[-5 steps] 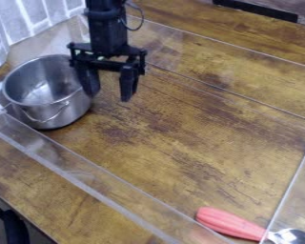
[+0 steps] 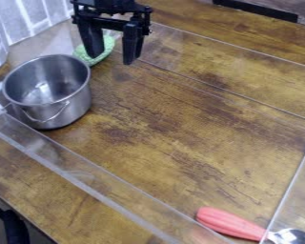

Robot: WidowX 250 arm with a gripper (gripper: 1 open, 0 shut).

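Note:
My black gripper (image 2: 111,48) is raised at the top left, above and behind a steel pot (image 2: 49,95), with its two fingers spread apart. No object shows clearly between them. A pale green item (image 2: 96,50) lies behind the gripper, partly hidden by it; I cannot tell whether they touch. The pot stands upright on the wooden table.
A spoon or scoop with a pink handle (image 2: 232,223) lies at the front right. Clear low barriers run along the front left, the back and the right of the wooden surface (image 2: 193,114). The middle is bare.
My gripper has risen and moved back, away from beside the pot's right rim. The pot and the pink-handled utensil have not visibly moved.

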